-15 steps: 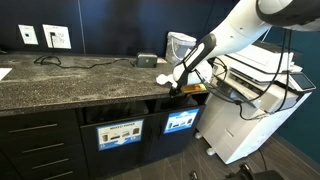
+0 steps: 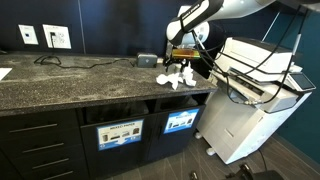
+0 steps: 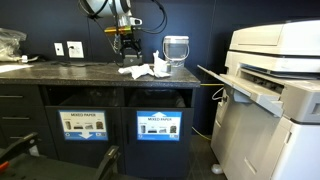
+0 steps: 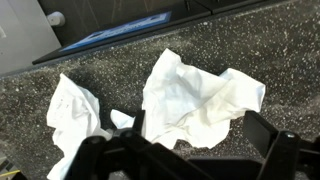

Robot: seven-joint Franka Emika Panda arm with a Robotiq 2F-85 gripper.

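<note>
Crumpled white paper (image 4: 185, 100) lies on the dark speckled counter, a broad creased piece in the middle of the wrist view. To its left in that view is another crumpled white piece (image 4: 72, 120). My gripper is open, its fingers apart along the lower edge of the wrist view, with nothing seen held. From outside, the gripper (image 3: 127, 46) hangs above the counter, clear of the white paper heap (image 3: 150, 69). The same heap (image 2: 178, 77) sits near the counter's right end.
Below the counter are two openings with blue-and-white labels, left (image 3: 83, 124) and right (image 3: 160, 127). A white bucket (image 3: 176, 50) stands behind the paper. A large white machine (image 2: 255, 85) is to the right. A cable (image 2: 85, 66) runs along the counter's back; its left stretch is mostly clear.
The gripper has risen from low by the counter's front edge to above the counter, moving back. More of the white paper shows now that the arm is higher.
</note>
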